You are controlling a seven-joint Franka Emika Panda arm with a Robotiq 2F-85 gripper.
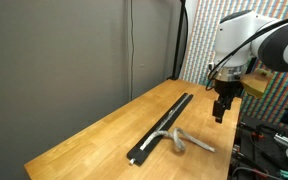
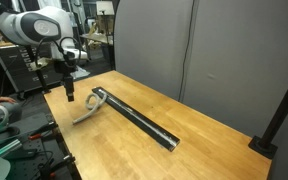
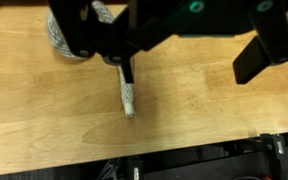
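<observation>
A grey-white rope [image 1: 177,141] lies curled on the wooden table, one part running over a black strip [image 1: 138,154] and a loose end [image 1: 208,149] pointing toward the table's near edge. In the second exterior view the rope [image 2: 84,117] bends around beside the robot. Above the table near that end, my gripper [image 1: 220,114] hangs pointing down, apart from the rope. Seen from the wrist, the gripper is open with only bare wood between its fingers. The loop [image 3: 59,38] of rope shows at upper left, partly hidden behind the left finger [image 3: 112,38].
Beyond the table's edge [image 3: 184,150] lies a dark area with cables and hardware. A long black strip [image 2: 141,121] crosses the tabletop. Wide bare wood [image 2: 199,140] is free on its far side. A grey panel [image 1: 64,70] stands behind the table.
</observation>
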